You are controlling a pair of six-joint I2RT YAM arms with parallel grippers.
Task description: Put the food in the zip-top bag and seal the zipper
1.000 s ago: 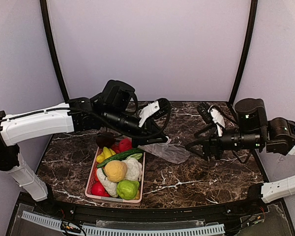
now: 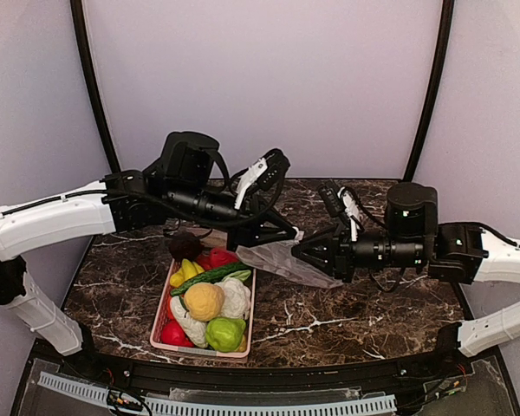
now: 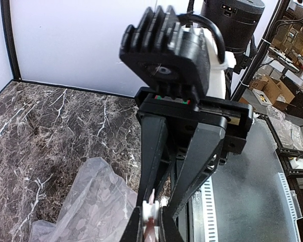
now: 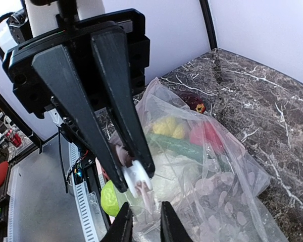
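The clear zip top bag hangs from my left gripper, spread out toward the right. That gripper is shut on the bag's top edge, where a small white and reddish piece shows between the fingertips in the left wrist view. Close by on the right, my right gripper stands partly open. In the right wrist view its fingers lie on either side of the bag's edge, just below the white piece. Contact there cannot be told. The bag looks flat, with no food visibly inside.
A pink basket of toy food stands front left, holding a yellow ball-shaped item, a green pepper and several others. A dark round item lies behind it. The marble table is bare at front right.
My right gripper has moved left, up to the bag's edge, and its fingers look closer together. The left gripper has risen slightly with the bag. The basket has stayed put.
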